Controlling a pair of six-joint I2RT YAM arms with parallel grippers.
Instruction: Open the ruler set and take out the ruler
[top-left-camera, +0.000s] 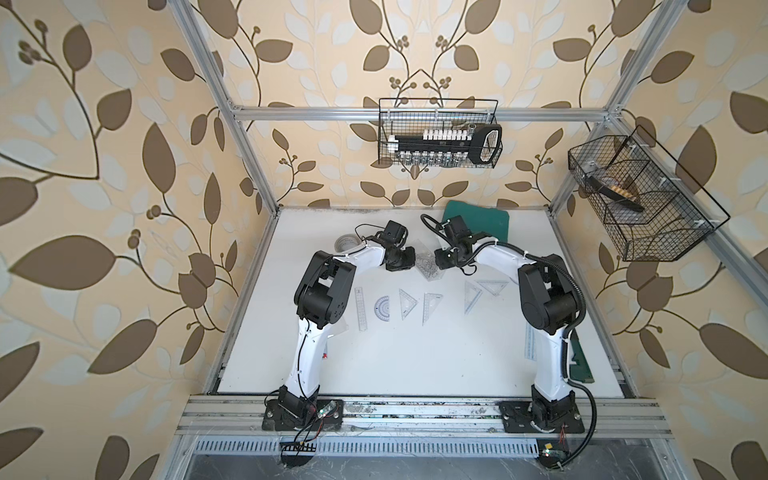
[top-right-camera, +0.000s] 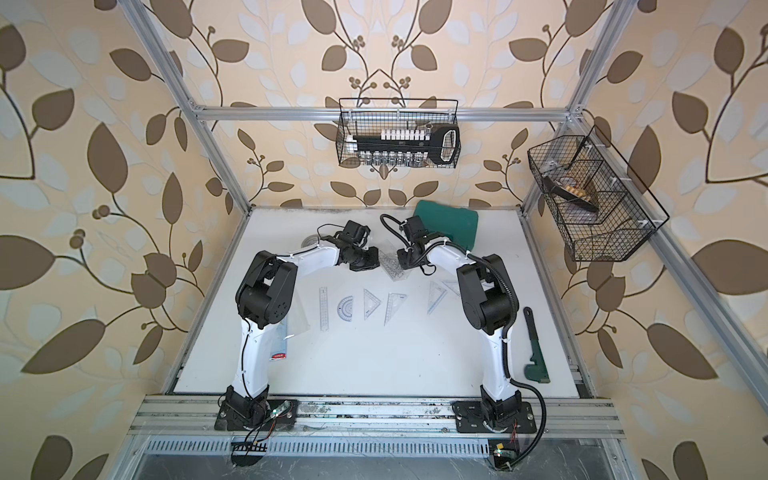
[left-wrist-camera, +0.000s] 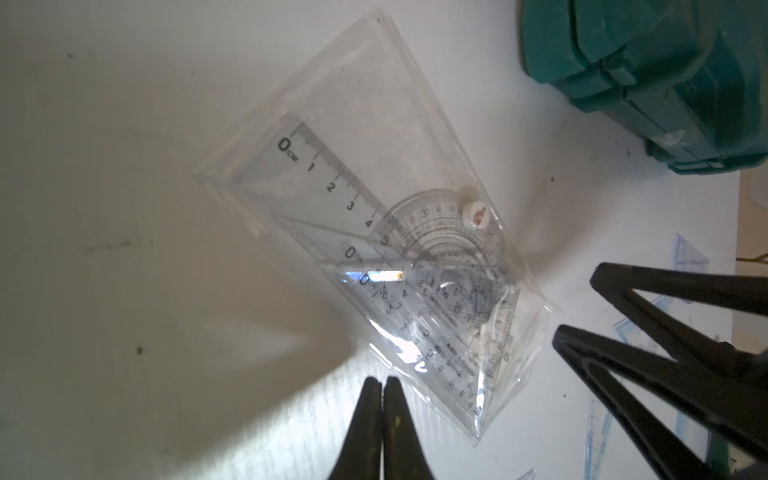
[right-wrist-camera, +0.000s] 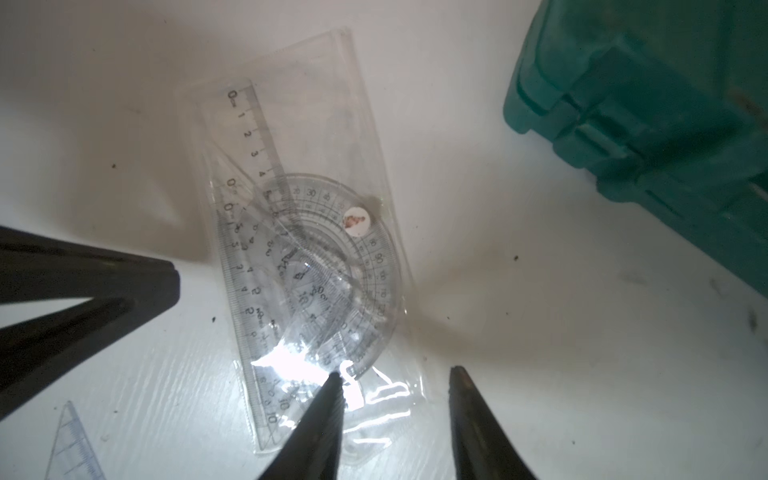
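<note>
The clear ruler set pouch (left-wrist-camera: 392, 232) lies flat on the white table, a ruler, protractor and set squares visible inside. In the left wrist view my left gripper is shut, its fingertips touching each other and empty, just outside the pouch's lower long edge. The right wrist view has my right gripper partly open, its fingers on either side of the lower right end of the pouch (right-wrist-camera: 296, 240). Whether its fingertips touch the plastic I cannot tell. From the top left view, both grippers flank the pouch (top-left-camera: 429, 268) at the back centre.
A green case (top-left-camera: 496, 220) stands behind the right gripper. Loose pieces, including a short ruler (top-left-camera: 361, 309), a protractor (top-left-camera: 382, 309) and several set squares, lie in front. A tape roll (top-left-camera: 346, 242) sits behind the left arm. The front middle of the table is clear.
</note>
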